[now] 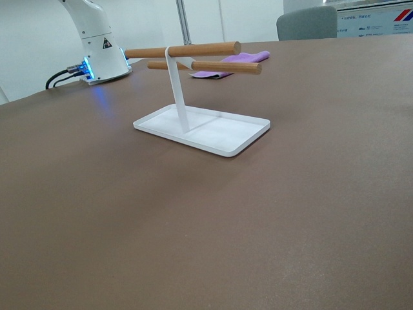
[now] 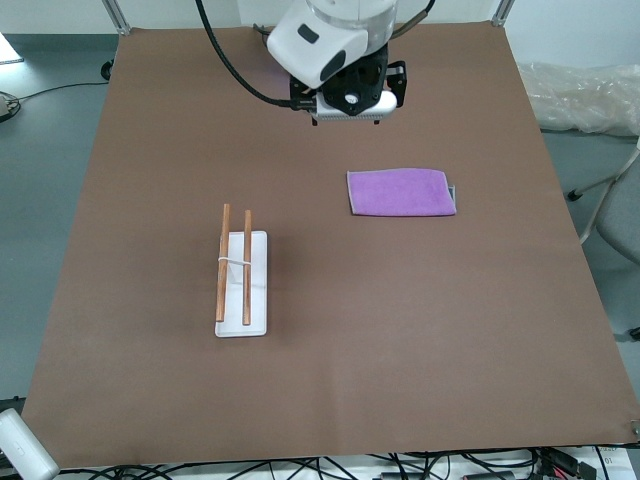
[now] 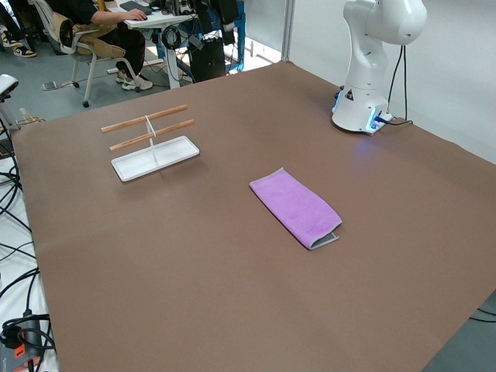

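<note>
The robot's gripper point(image 2: 345, 118) hangs at the far edge of the table in the left camera view, fingers pointing away or down and too small to tell open from shut. A purple cloth with a grey edge point(image 2: 400, 192) lies flat, below and right of the gripper in that view; it also shows as a folded towel point(image 3: 294, 205) in the right camera view. A white rack with two wooden bars point(image 2: 258, 300) stands on the table to the cloth's left; in the top view its white tray point(image 1: 219, 135) and bars are bare.
The brown tabletop point(image 2: 330, 370) is mostly clear. Cables point(image 3: 19, 287) run outside the table's near edge. A chair point(image 2: 620, 210) stands beside it, and a person point(image 3: 116, 39) sits at a desk beyond.
</note>
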